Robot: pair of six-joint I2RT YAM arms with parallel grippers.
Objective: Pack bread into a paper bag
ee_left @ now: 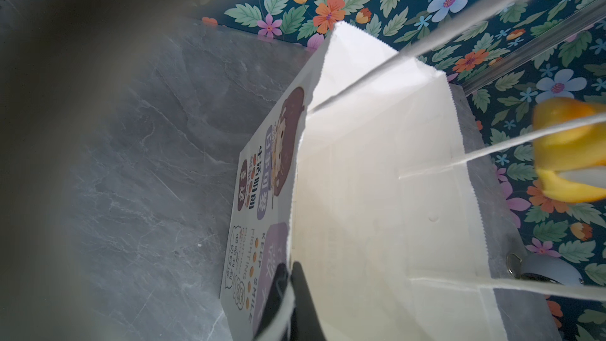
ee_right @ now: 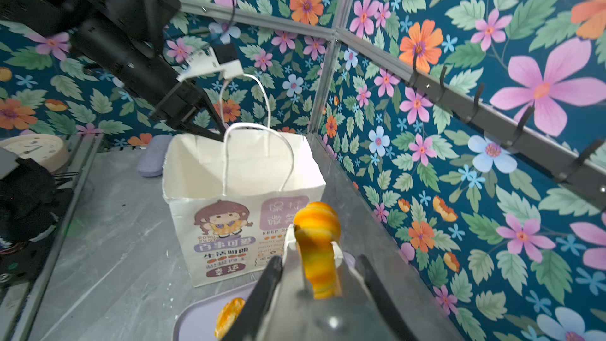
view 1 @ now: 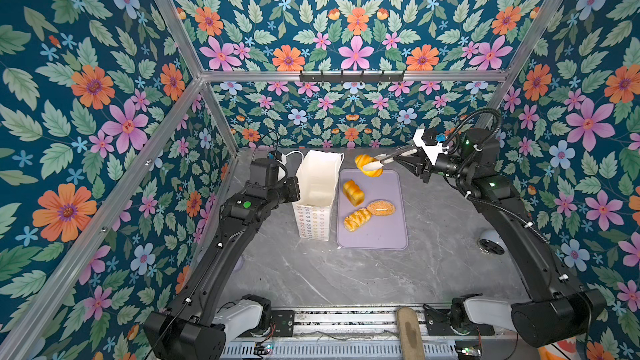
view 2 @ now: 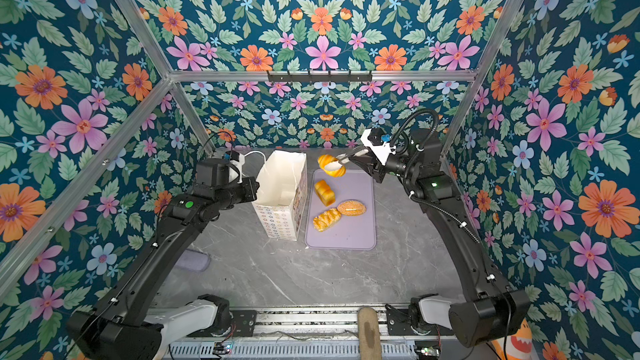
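Observation:
The white paper bag (view 1: pixel 316 186) stands upright with its mouth open, printed on its sides. My left gripper is shut on the bag's rim, one finger on each side of the wall. My right gripper (view 1: pixel 412 158) is closed around metal tongs (view 1: pixel 393 154). Between the tongs' tips hangs a striped golden roll (view 1: pixel 368 165), raised above the far end of the lilac tray (view 1: pixel 390 233), to the right of the bag. Still on the tray lie a loaf (view 1: pixel 353 192), a seeded bun (view 1: pixel 380 208) and a braided bread (view 1: pixel 357 219).
Two white string handles (ee_right: pixel 291 151) arch over the bag's mouth. A grey-purple case (view 2: pixel 193 260) lies front left, and a round white-and-black object (view 1: pixel 491 242) sits at the right. The grey table in front of the tray is clear.

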